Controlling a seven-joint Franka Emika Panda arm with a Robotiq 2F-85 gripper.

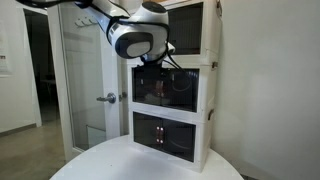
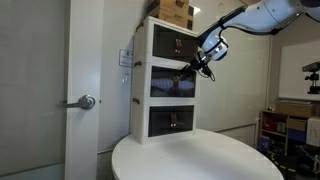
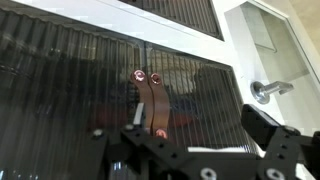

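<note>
A white stacked cabinet [image 1: 205, 100] with dark ribbed doors stands on a round white table. Its middle compartment's doors [image 2: 172, 84] look closed, and in the wrist view two brown straps [image 3: 160, 104] with shiny studs hang side by side where these doors meet. My gripper is open in front of the middle doors, its black fingers [image 3: 262, 128] wide apart, and the straps show in the space between them. No contact with the straps is visible. From the side, the gripper [image 2: 188, 74] is close to the cabinet front at middle-compartment height.
Below, the lower doors [image 1: 165, 136] are closed, and the upper doors [image 2: 174, 43] look closed too. Cardboard boxes [image 2: 172, 12] sit on top of the cabinet. The white tabletop [image 2: 200, 160] is bare in front. A door with a metal handle [image 1: 107, 98] stands behind to the left.
</note>
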